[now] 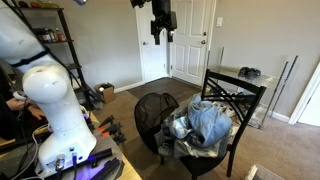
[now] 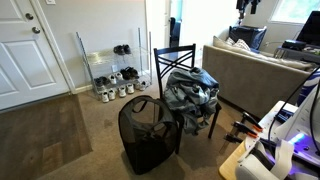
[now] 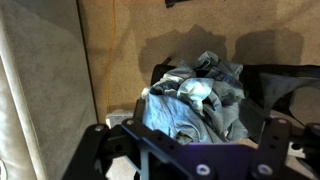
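High above the floor, my gripper [image 1: 156, 40] points down with its fingers apart and nothing between them. In the wrist view the gripper stands open over a heap of grey and blue clothes [image 3: 208, 95]. The clothes [image 1: 208, 125] are piled on the seat of a black chair [image 1: 238, 98], well below the gripper. Beside the chair stands a black mesh hamper [image 2: 148, 132]. Its inside is mostly dark, so I cannot tell what it holds.
Behind the chair, a low rack [image 2: 115, 68] holds several shoes. A beige sofa [image 2: 240, 75] stands beyond the chair on the right. Bare floor [image 2: 60, 130] lies left of the hamper. The table edge [image 1: 128, 165] is near the arm's base.
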